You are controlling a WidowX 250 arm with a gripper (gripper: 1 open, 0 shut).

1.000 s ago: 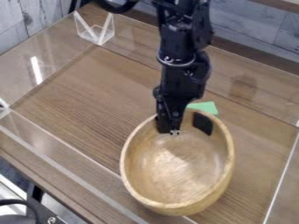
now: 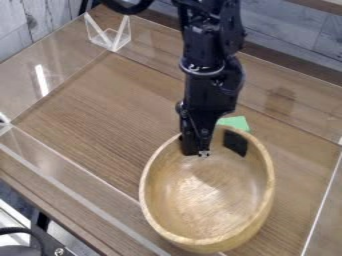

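Observation:
A large tan oval bowl (image 2: 203, 205) fills the lower right of the camera view. Above its back rim my black gripper (image 2: 211, 142) reaches down, with its tips at or just inside that rim. Dark shapes hide the fingertips and what lies between them, so whether it is open or shut is unclear. A small green object (image 2: 237, 123) lies just behind the bowl, beside the gripper.
The wooden table (image 2: 94, 130) is clear on the left and at the back. A clear plastic piece (image 2: 110, 30) stands at the upper left edge. Dark cables show at the lower left corner.
The bowl and gripper have shifted very slightly to the right. Otherwise little differs.

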